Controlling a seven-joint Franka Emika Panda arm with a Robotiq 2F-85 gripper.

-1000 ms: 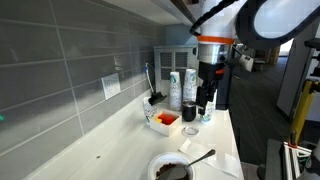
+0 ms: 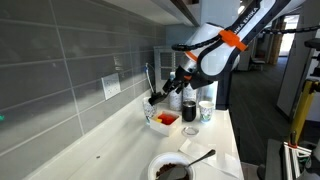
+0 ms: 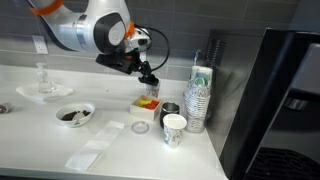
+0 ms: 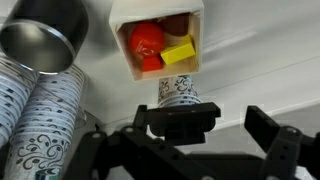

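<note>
My gripper is open, its dark fingers (image 4: pixel 264 128) spread apart in the wrist view. Between them, farther down, shows a black block-like object (image 4: pixel 183 122) beside a patterned cup (image 4: pixel 178 90); no grip on it is visible. In exterior view 1 the arm reaches toward the tiled wall, over a white box (image 2: pixel 165 132) holding red and yellow items. From above, that box holds a red round item (image 4: pixel 147 39), a yellow block (image 4: pixel 179 51) and something brown. The gripper (image 3: pixel 146 70) hangs above the back of the box in exterior view 2.
A dark metal canister (image 3: pixel 168 110), stacked patterned cups (image 3: pixel 195 105) and a white cup (image 3: pixel 174 130) stand right of the box. A bowl (image 3: pixel 72 114) with dark contents sits at the left. The front counter is mostly clear, with papers (image 3: pixel 95 145).
In exterior view 1 the arm has swung left and away from the camera, toward the tiled wall and the box. The counter objects look unmoved.
</note>
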